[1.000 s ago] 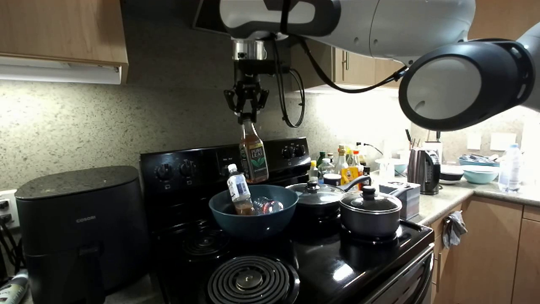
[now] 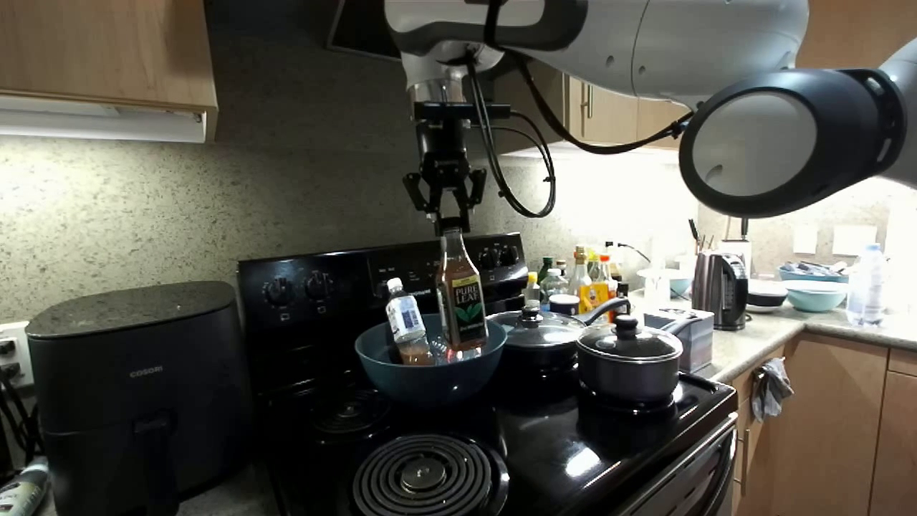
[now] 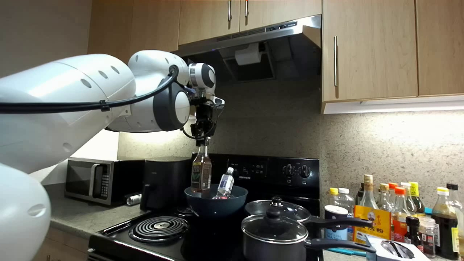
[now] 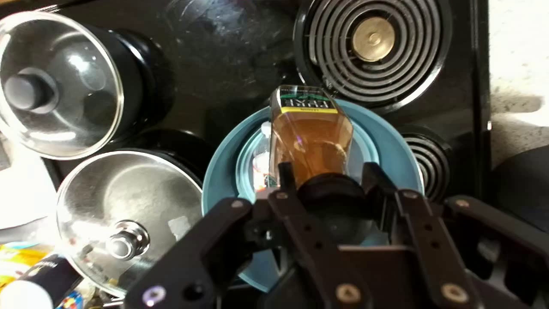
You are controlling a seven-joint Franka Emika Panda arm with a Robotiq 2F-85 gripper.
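Observation:
Held upright by its neck, a brown Pure Leaf tea bottle [image 2: 462, 301] hangs from my gripper [image 2: 451, 225], which is shut on it. The bottle's lower end is inside the teal bowl [image 2: 430, 387] on the stove; whether it touches the bowl's contents cannot be told. In the wrist view the dark cap [image 4: 330, 188] lies between my fingers. A smaller clear bottle [image 3: 226, 182] with a white cap leans in the bowl beside the tea bottle. Another clear plastic item in the bowl is mostly hidden behind the tea bottle.
Two lidded pots, one nearer [image 2: 630, 361] and one behind [image 2: 537, 331], stand right of the bowl in exterior view 1. A black air fryer [image 2: 142, 395] stands left. The front coil burner [image 2: 423, 473] is bare. Several condiment bottles [image 3: 389, 208] crowd the counter.
My gripper has moved down and to the right in exterior view 1, carrying the tea bottle from above the bowl into it. The smaller bottle and the bowl have not moved.

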